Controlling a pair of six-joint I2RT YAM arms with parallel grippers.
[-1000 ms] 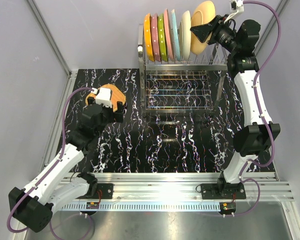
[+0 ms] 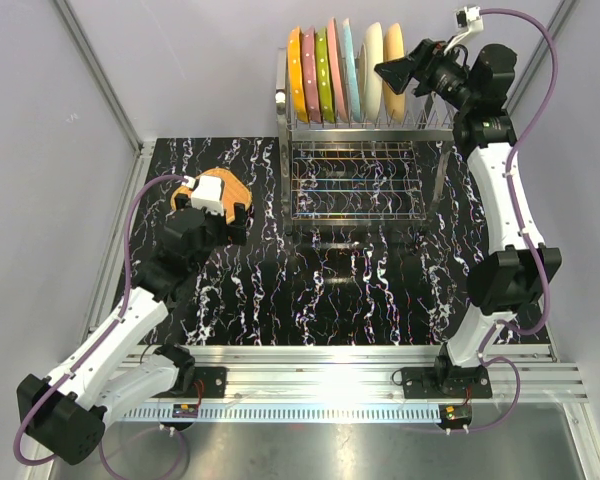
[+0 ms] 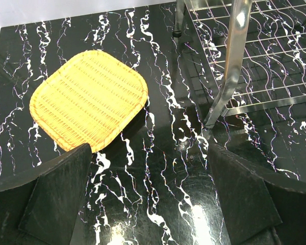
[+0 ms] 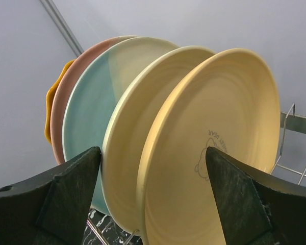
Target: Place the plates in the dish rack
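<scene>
Several plates of different colours stand on edge in the upper tier of the metal dish rack point(image 2: 285, 165). The rightmost is a peach-yellow plate point(image 4: 219, 148) with a faint printed figure, upright beside a cream plate point(image 4: 130, 132). A blue plate point(image 4: 89, 109) comes next to the left. My right gripper is open around the near edges of the peach-yellow and cream plates, its fingers apart from each other with no grip on either. Over the counter, before the wicker basket point(image 3: 89, 99), my left gripper stands open and empty.
The rack's lower tier point(image 2: 355, 185) is empty. Bare black marble counter point(image 2: 330, 290) lies in front of the rack. At the upper tier's right end some wire slots point(image 4: 296, 148) are free.
The peach-yellow plate has gone from leaning between the right fingers to upright beside the cream plate. The right gripper has shifted slightly. The left arm is still.
</scene>
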